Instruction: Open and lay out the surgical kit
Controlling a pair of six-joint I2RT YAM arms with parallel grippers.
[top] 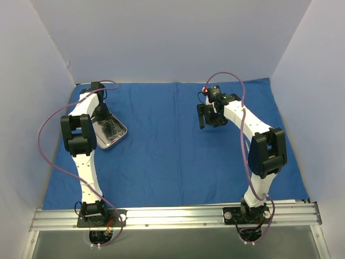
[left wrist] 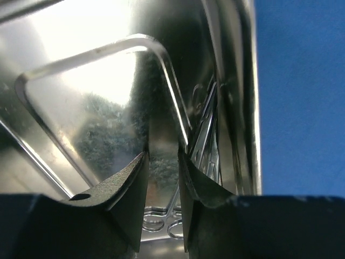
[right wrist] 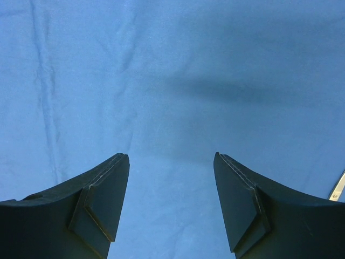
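The steel tray (top: 123, 133) sits at the left of the blue cloth, partly under the left arm. My left gripper is down inside it, fingers part open with a narrow gap, beside several scissor-like steel instruments (left wrist: 203, 135) lying along the tray's side; their lower parts are partly behind the fingers. My right gripper hangs open over bare cloth at the right of the top view, nothing between its fingers. A light, slim object (right wrist: 337, 189) shows at the right edge of the right wrist view; I cannot tell what it is.
The middle and front of the blue cloth (top: 161, 151) are clear. Pale walls bound the space at left, right and back. Looped cables run over both arms.
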